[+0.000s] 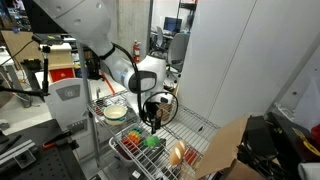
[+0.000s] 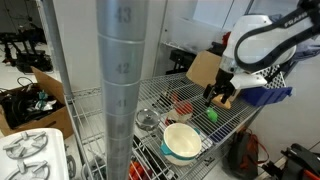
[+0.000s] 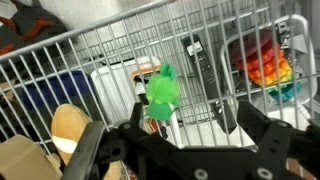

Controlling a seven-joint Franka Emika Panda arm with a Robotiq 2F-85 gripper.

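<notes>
A bright green object [image 3: 162, 92] lies on the wire rack [image 3: 100, 40]; its exact kind is hard to tell. It also shows as a small green patch [image 1: 150, 138] in exterior view 1 and as a green shape [image 2: 212, 115] in exterior view 2. Above the rack, my gripper stands open, its dark fingers wide apart at the lower part of the wrist view. Nothing is between them; the green object sits past the fingertips, nearer the left one, apart from both.
A red, orange and yellow item [image 3: 265, 68] sits in a wire basket to the wrist view's right. A tan object [image 1: 178, 153] stands right of the green one. A whitish bowl [image 2: 181, 140] and a cardboard box [image 1: 222, 145] flank the work area.
</notes>
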